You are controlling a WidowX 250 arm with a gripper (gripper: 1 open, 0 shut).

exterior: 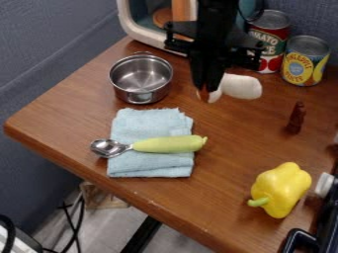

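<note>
My black gripper (209, 79) hangs at the top middle of the camera view, right of a steel pot (140, 81). A white object (240, 86) with a small red part is at its fingertips, apparently held; the fingers themselves are dark and hard to make out. A light blue folded towel (148, 168) lies on the wooden table, with a scoop with a pale yellow-green handle (165, 144) across it. A yellow pepper (279, 190) lies at the front right. A small dark red bottle (295, 119) stands at the right.
A toy oven (138, 22) stands at the back, with two cans (305, 61) to its right, one partly behind the arm. Black items lie at the right front edge.
</note>
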